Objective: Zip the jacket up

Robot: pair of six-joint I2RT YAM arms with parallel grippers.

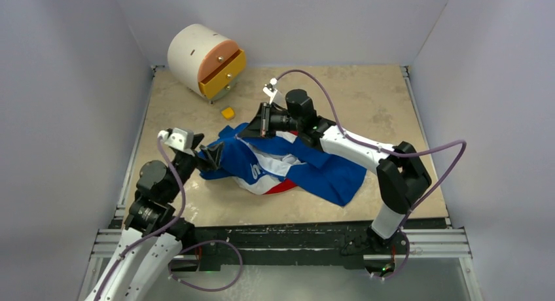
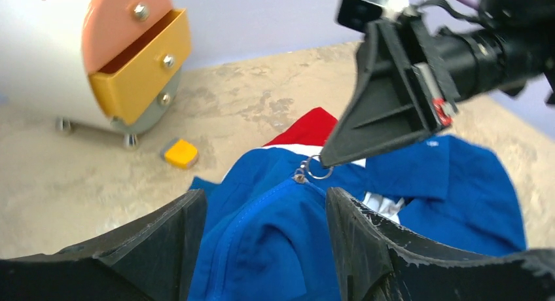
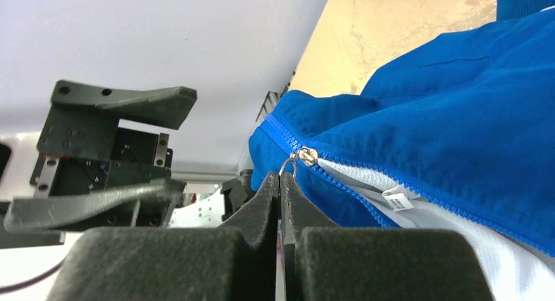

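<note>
The blue jacket (image 1: 241, 162), with white and red parts, lies rumpled on the table. Its zip slider (image 3: 307, 156) carries a thin metal pull ring (image 3: 288, 168), and the two zip edges spread apart to the right of the slider. My right gripper is shut, with the ring pinched at its fingertips; the left wrist view shows the same ring (image 2: 321, 175) at the right gripper's tip. At the jacket's left end, my left gripper stands open. Blue cloth shows beyond its fingers (image 2: 190, 216), none clearly gripped.
A white drum-shaped cabinet (image 1: 190, 51) with an open yellow drawer (image 1: 224, 73) stands at the back left. Between it and the jacket sits a small yellow block (image 1: 228, 113). The table (image 1: 373, 105) is bare at the back right.
</note>
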